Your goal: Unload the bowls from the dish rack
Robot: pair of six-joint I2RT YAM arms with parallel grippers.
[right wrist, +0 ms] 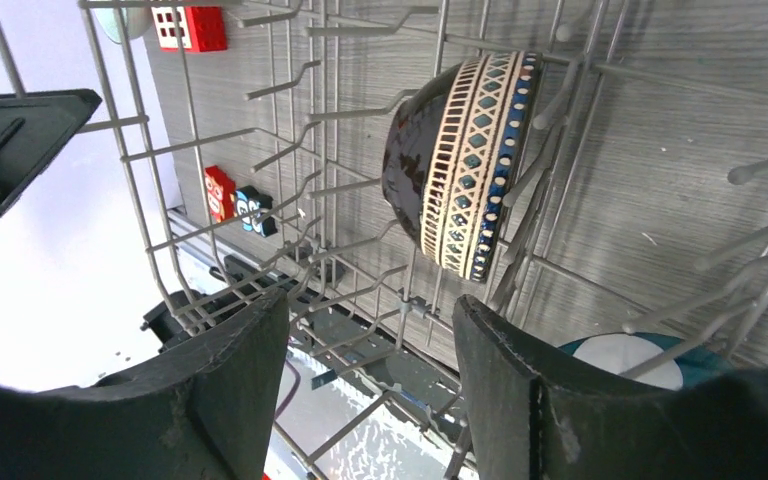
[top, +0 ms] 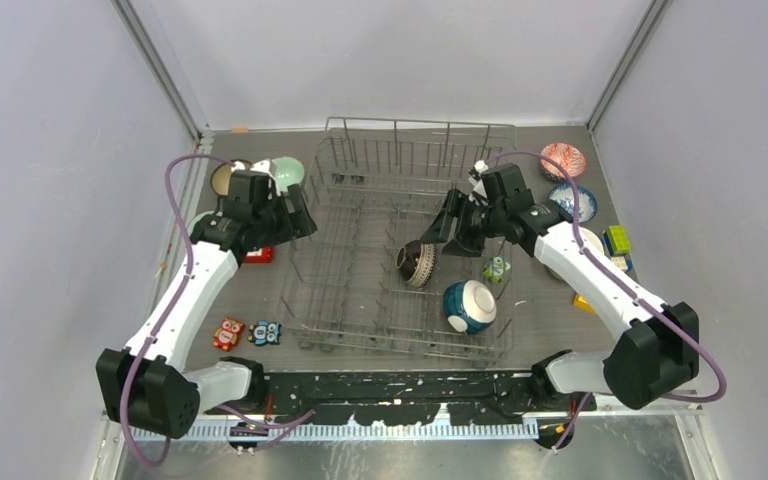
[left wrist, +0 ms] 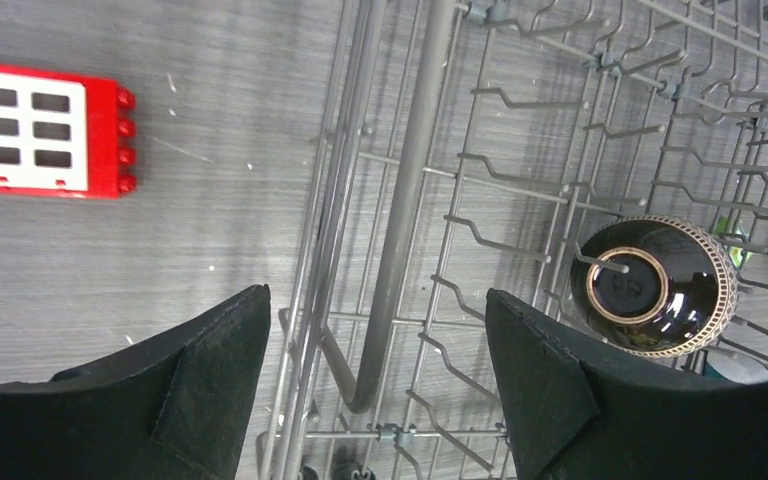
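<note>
A dark bowl (top: pixel 414 264) with a patterned band stands on its side among the tines of the wire dish rack (top: pixel 400 345). In the right wrist view, the same bowl (right wrist: pixel 463 165) is ahead of my right gripper, whose fingers are apart with no bowl between them. A teal and white bowl (top: pixel 470 307) leans in the rack's front right part; only a piece of the teal bowl (right wrist: pixel 650 358) shows at the right wrist. My left gripper (top: pixel 298 220) is open and empty above the rack's left edge.
Red-patterned (top: pixel 563 160) and blue-patterned bowls (top: pixel 572 203) stand right of the rack, near coloured blocks (top: pixel 617 240). A green bowl (top: pixel 287 172) is at back left. Small red (top: pixel 228 333) and blue toys (top: pixel 265 333) lie front left.
</note>
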